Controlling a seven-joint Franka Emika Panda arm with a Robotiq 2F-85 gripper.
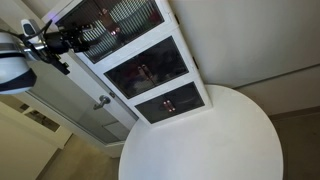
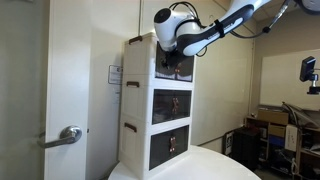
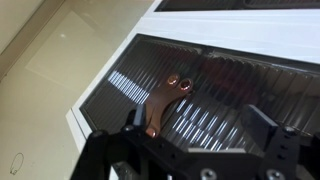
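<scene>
A white cabinet with three stacked compartments stands on a round white table; its dark ribbed doors look closed. In the wrist view, a pair of brown handles sits on the dark door panel ahead of me. My gripper is open, its fingers spread along the lower edge of that view, with nothing seen between them. From exterior view 1, the gripper is at the upper compartment, left of its handles. Whether it touches the door cannot be told. In exterior view 2 the arm hides part of the top compartment.
The round white table is bare in front of the cabinet. A glass-paned door with a metal handle stands to the left. Shelves with clutter are farther right. A wall lies behind the cabinet.
</scene>
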